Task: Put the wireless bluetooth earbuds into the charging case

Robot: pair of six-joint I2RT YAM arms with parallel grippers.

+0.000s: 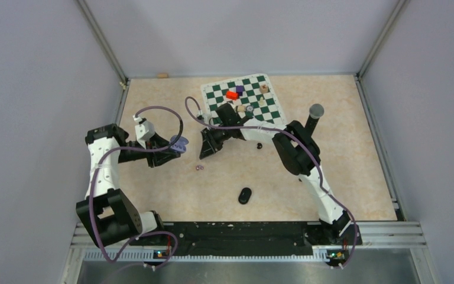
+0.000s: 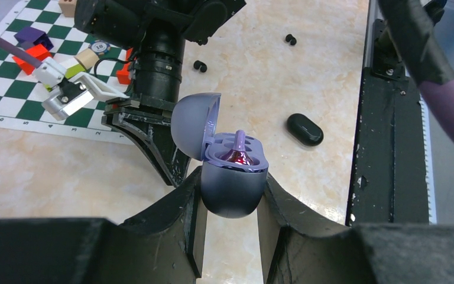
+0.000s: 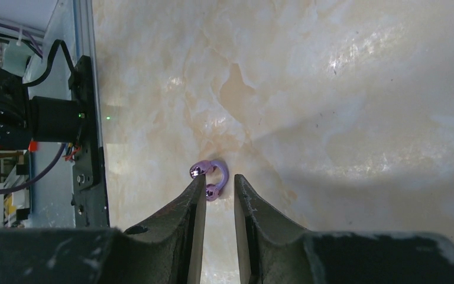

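My left gripper is shut on the purple charging case (image 2: 234, 188), holding it upright above the table. The lid (image 2: 191, 125) stands open. Inside rests one shiny purple earbud (image 2: 240, 155), its stem up. Another purple earbud (image 3: 221, 173), a curved band with two round ends, lies on the table; from above the earbud (image 1: 200, 167) is small. My right gripper points down at it with a narrow gap between its fingers and nothing in it. In the top view, the right gripper (image 1: 207, 155) is just behind that earbud.
A black case (image 1: 245, 196) lies near the front edge, and small black earbuds (image 1: 259, 145) lie apart on the table. A chequered board (image 1: 219, 89) with coloured blocks is at the back. A grey-topped post (image 1: 316, 110) stands at the right. Table around the purple earbud is clear.
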